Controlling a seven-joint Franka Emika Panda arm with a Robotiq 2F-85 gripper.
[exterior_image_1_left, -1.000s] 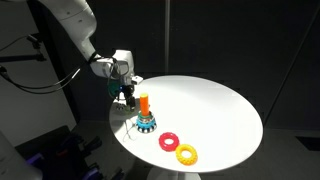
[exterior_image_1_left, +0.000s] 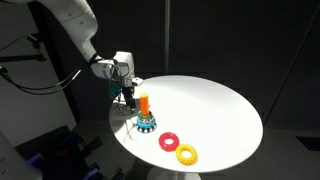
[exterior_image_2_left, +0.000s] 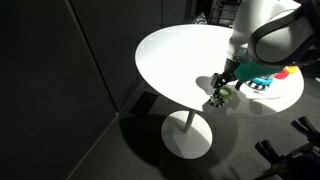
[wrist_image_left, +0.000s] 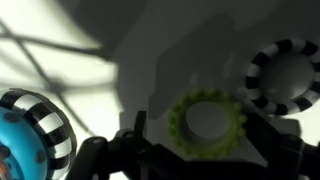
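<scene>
In the wrist view a yellow-green ring (wrist_image_left: 236, 113) with a bumpy rim lies between the fingers of my open gripper. I cannot tell whether the fingers touch it. Exterior view 2 has the gripper (exterior_image_2_left: 218, 98) low at the table edge, with green of the ring (exterior_image_2_left: 227, 92) beside it. To the right in the wrist view lies a black-and-white striped ring (wrist_image_left: 256, 76). A stack with an orange post (exterior_image_1_left: 144, 103) and blue rings (exterior_image_1_left: 146, 124) stands just beside the gripper (exterior_image_1_left: 128, 104) in exterior view 1.
A red ring (exterior_image_1_left: 162, 138) and a yellow ring (exterior_image_1_left: 179, 154) lie toward the front of the round white table (exterior_image_1_left: 215, 110). Its far and right parts are clear. The table's edge runs close to the gripper.
The stack and the red and yellow rings have not moved.
</scene>
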